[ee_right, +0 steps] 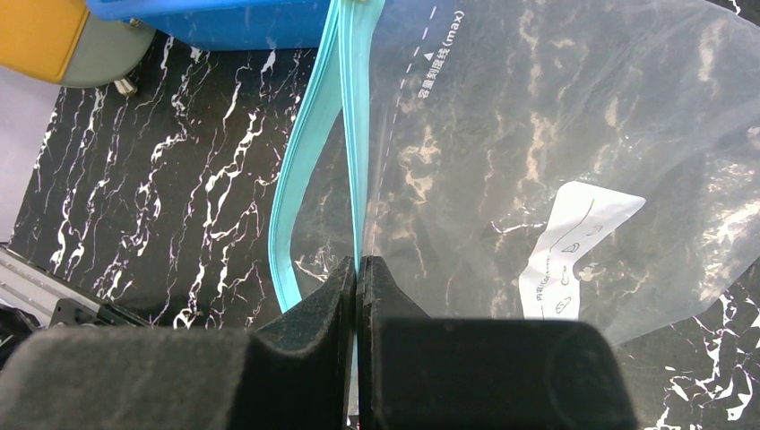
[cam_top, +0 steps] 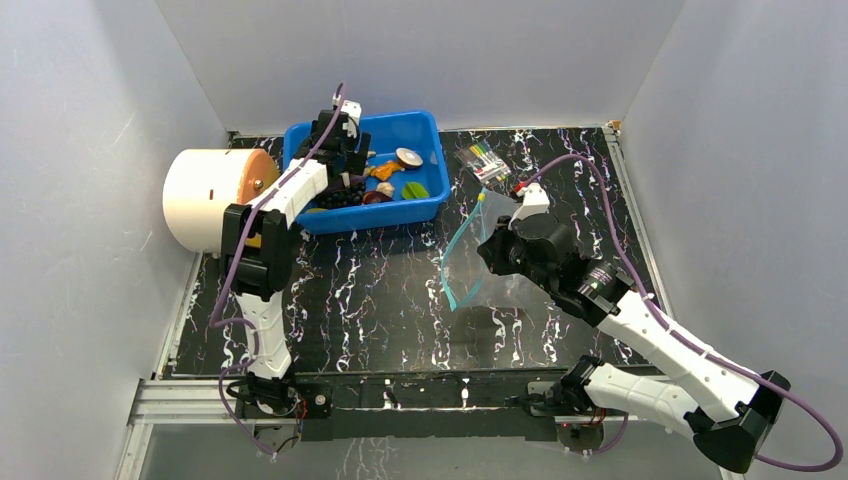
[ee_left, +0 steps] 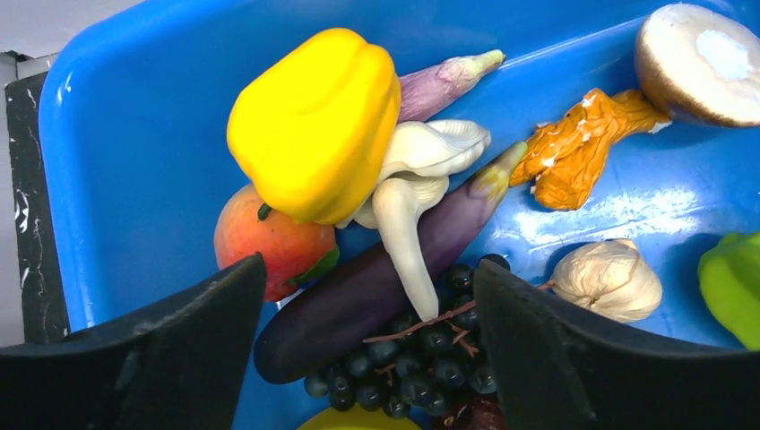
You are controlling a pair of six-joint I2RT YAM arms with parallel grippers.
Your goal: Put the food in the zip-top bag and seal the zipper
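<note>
In the left wrist view, pretend food fills the blue bin: a yellow pepper, a peach, a purple eggplant, a white mushroom, black grapes and a garlic bulb. Over them my left gripper is open, its fingers wide apart and nothing held between them. The clear zip top bag hangs upright from my right gripper, which is shut on the rim by its blue zipper strip. The bag's mouth gapes toward the left; no food shows inside.
An orange chicken drumstick, a cut mushroom and a green pepper lie at the bin's right side. A pack of coloured pens is behind the bag. A white cylinder stands left of the bin. The front middle of the table is clear.
</note>
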